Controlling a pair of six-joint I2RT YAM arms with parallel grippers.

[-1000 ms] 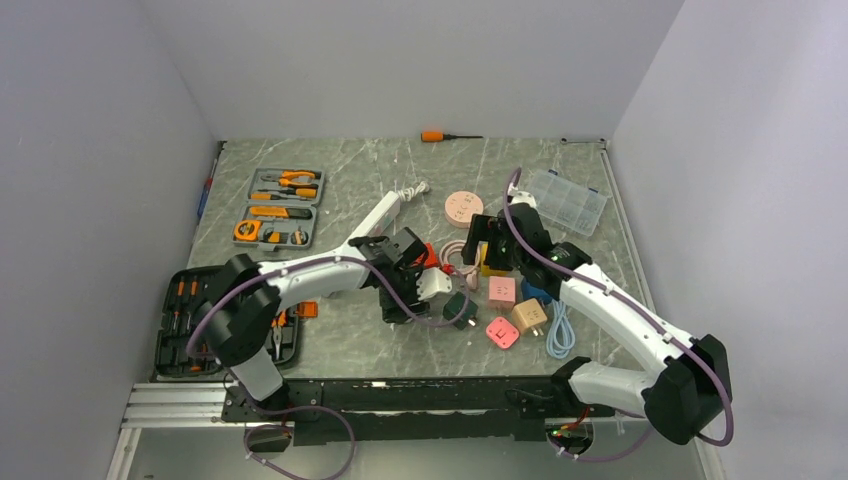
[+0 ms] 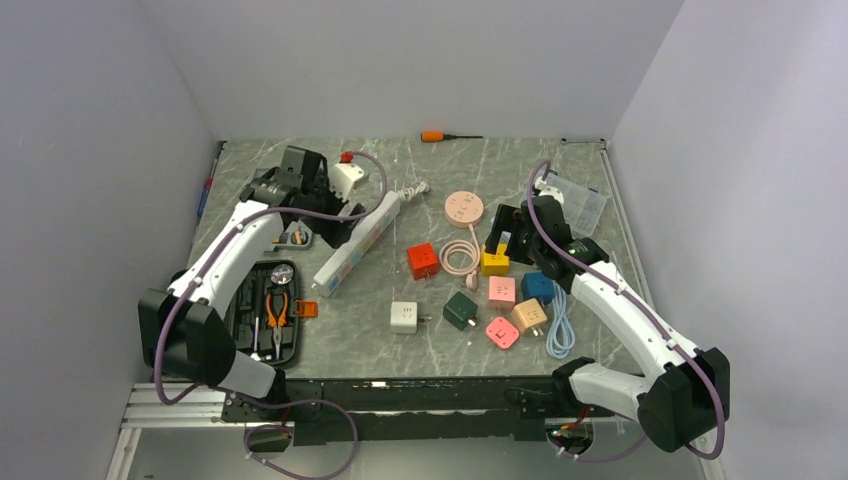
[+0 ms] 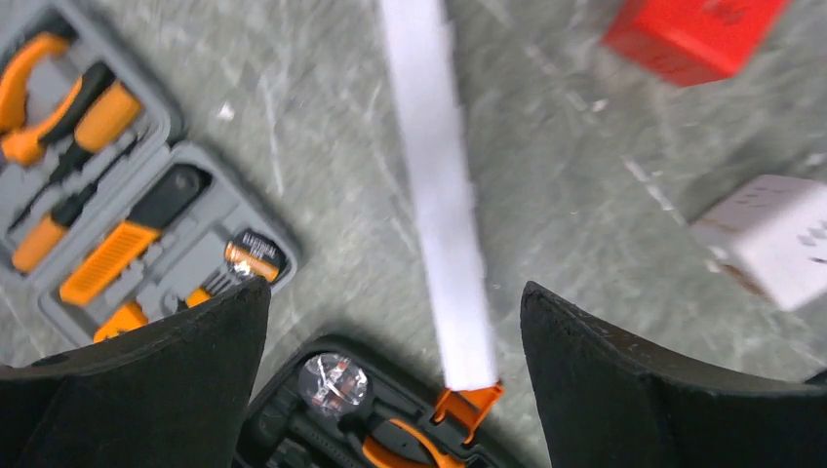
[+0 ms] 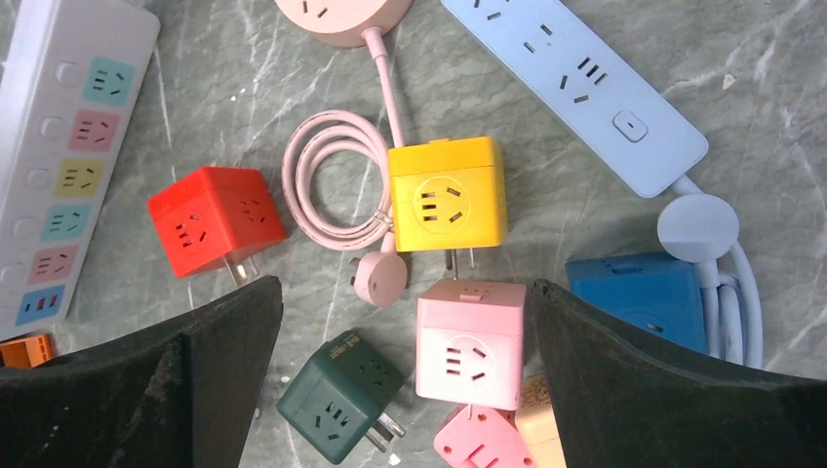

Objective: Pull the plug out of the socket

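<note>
The white power strip [image 2: 362,248] with coloured sockets lies diagonally left of the table's middle; the sockets [image 4: 76,178] visible in the right wrist view are empty. A white cube plug [image 2: 404,317] rests on the table, apart from the strip, its prongs facing right. Above the strip hovers my left gripper [image 2: 342,226], open and empty; its wrist view is blurred. My right gripper is open too, over the yellow cube plug [image 4: 447,195] and the pink cube plug [image 4: 470,343], with nothing held. Red [image 4: 216,219] and dark green [image 4: 341,395] cube plugs lie loose.
A black tool case [image 2: 263,350] and a grey tool case [image 3: 249,210] occupy the left side. Coiled pink cable [image 4: 336,180], a blue plug [image 4: 639,302] and a pale blue strip [image 4: 585,88] crowd the right. The front left-middle table is bare.
My left arm has swung back and left, from over the white cube plug to above the power strip, uncovering that plug. The right gripper has shifted slightly to the right.
</note>
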